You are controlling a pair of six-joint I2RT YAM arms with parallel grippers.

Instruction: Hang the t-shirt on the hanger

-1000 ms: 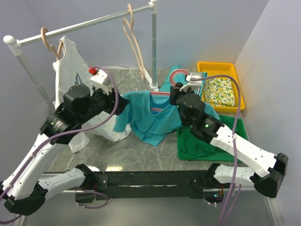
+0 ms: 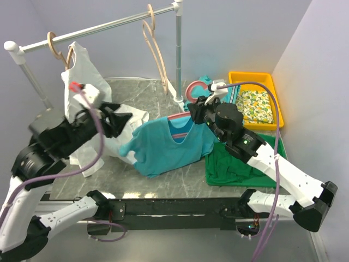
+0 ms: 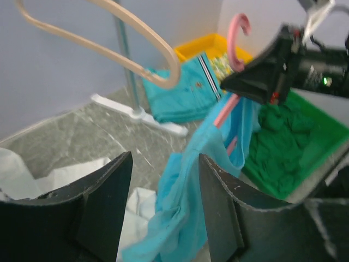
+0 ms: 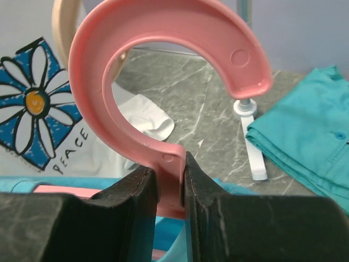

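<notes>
In the top view, the turquoise t-shirt (image 2: 166, 147) hangs from a pink hanger (image 2: 180, 115) just above the table. My right gripper is shut on the base of the hanger's hook (image 4: 90, 71), which rises above the fingers. A pink hanger arm shows inside the shirt's neckline. To the left of the shirt, my left gripper (image 2: 127, 118) stands open and apart from it. Nothing lies between the left fingers; the shirt's near sleeve (image 3: 185, 202) shows beyond them. How far the hanger reaches into that sleeve is hidden by cloth.
A rail (image 2: 109, 27) at the back holds wooden hangers (image 2: 158, 54) and a white garment (image 2: 82, 82). At the right are a yellow bin (image 2: 277, 109) with patterned cloth and a green tray (image 2: 240, 190) with green cloth. Folded turquoise cloth (image 4: 311, 131) lies behind.
Since about a second ago, the right gripper has come left with hanger and shirt. The left gripper, earlier at the sleeve, now stands apart from it.
</notes>
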